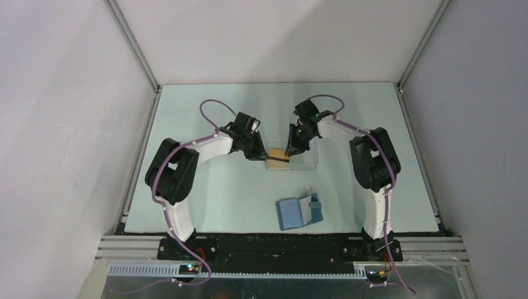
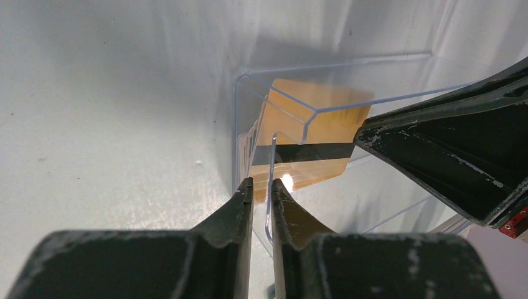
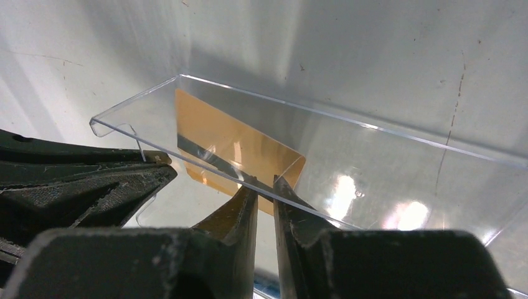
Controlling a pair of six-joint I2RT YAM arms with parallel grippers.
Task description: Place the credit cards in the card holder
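Note:
Tan credit cards [image 1: 278, 166] with a dark stripe lie slanted in the left end of a clear tray. In the left wrist view several card edges show beneath the top card [image 2: 311, 168]. My left gripper is partly open at the tray's left end, its fingertips a narrow gap apart with the clear wall edge showing between them. Partly open too, my right gripper is over the cards' right edge by the tray's long rim; whether it touches a card cannot be told. The blue card holder [image 1: 291, 215] lies unfolded near the table's front edge.
The clear tray [image 1: 305, 168] is empty in its right part. Both grippers are close together over it. Bare table [image 1: 230, 199] lies left of the card holder and out to both sides.

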